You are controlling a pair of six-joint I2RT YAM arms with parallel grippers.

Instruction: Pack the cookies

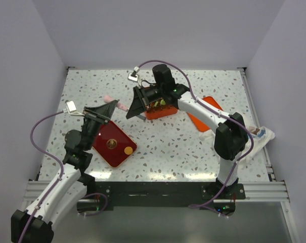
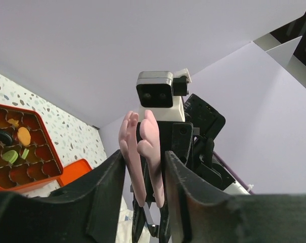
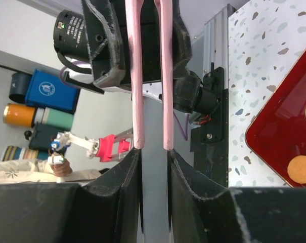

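Observation:
Pink tongs (image 2: 151, 147) are held sideways between my two grippers above the table. My left gripper (image 1: 108, 108) is at their pink end; in its wrist view its dark fingers flank the tongs' lower part, and how far they are closed is unclear. My right gripper is shut on the tongs, whose two pink arms rise from between its fingers in the right wrist view. A red tray (image 1: 104, 149) below holds a round cookie (image 1: 128, 150). Behind, an orange compartment box (image 2: 36, 164) holds several coloured pieces.
An orange lid (image 1: 201, 121) lies right of the box, beside a crumpled white bag (image 1: 259, 139). The front middle of the speckled table (image 1: 173, 157) is clear. Pale walls surround the table.

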